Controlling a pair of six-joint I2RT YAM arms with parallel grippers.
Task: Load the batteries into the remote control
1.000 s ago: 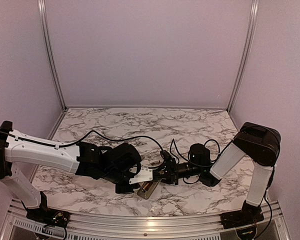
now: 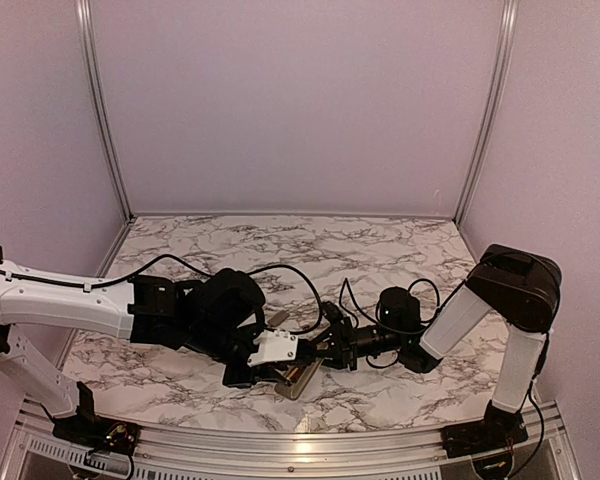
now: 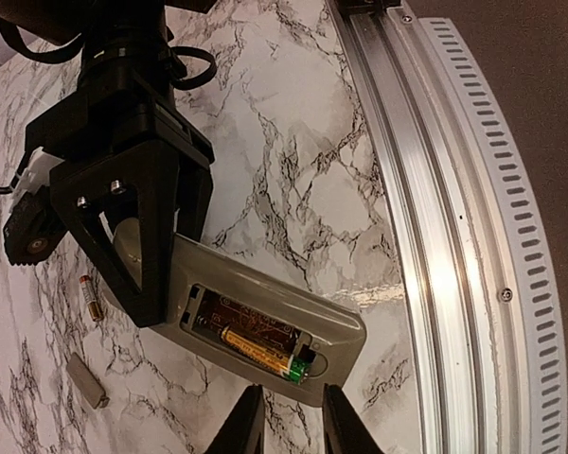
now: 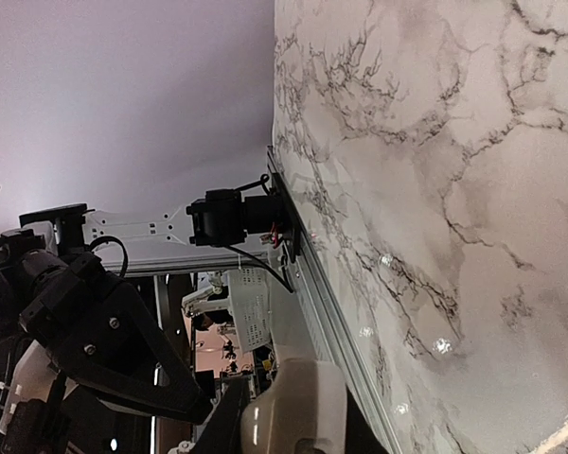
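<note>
The grey remote is held at its upper end by my right gripper, shut on it; in the right wrist view its end [image 4: 293, 407] fills the bottom. Its open compartment holds one battery [image 3: 260, 352] with a green end, lying along one side, with bare space beside it. My left gripper is just off the remote's lower edge, fingers apart, nothing seen between them. A loose battery [image 3: 90, 296] lies on the marble beside the remote.
The grey battery cover [image 3: 85, 380] lies on the table near the loose battery. The metal rail [image 3: 421, 236] runs along the table's front edge. The back of the table [image 2: 290, 240] is clear.
The left arm has drawn back a little from where it was about a second ago. The right arm holds still.
</note>
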